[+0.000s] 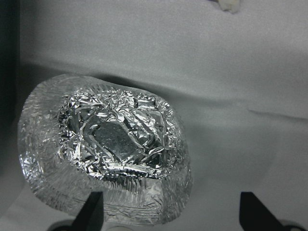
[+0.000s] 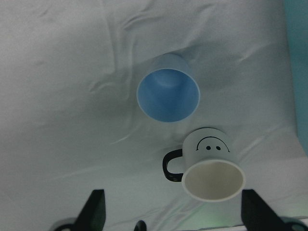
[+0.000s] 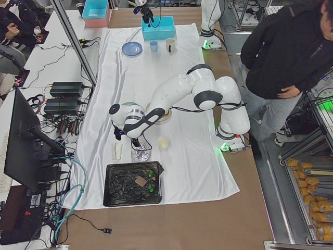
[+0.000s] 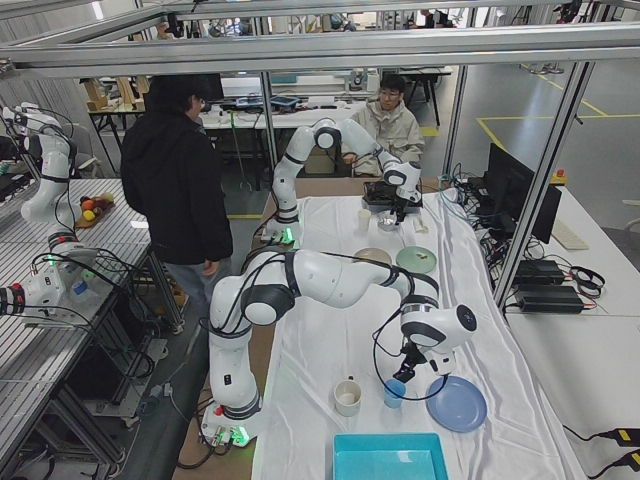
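My left gripper is open above a crumpled foil-lined container (image 1: 110, 139), with nothing between its fingers; in the camera left view a black tray (image 3: 119, 185) holding a brown square and green items lies just in front. My right gripper is open at the other end, above a blue cup (image 2: 167, 94) and a white mug (image 2: 211, 178) with a smiley face. A blue plate (image 4: 456, 404) and a turquoise bin (image 4: 390, 460) are beside them.
A pale item (image 3: 117, 151) and a cream cup (image 3: 163, 142) flank the foil container. Plates sit mid-table, partly hidden by the arm in the camera left view. A person in black (image 3: 286, 52) stands beside the table.
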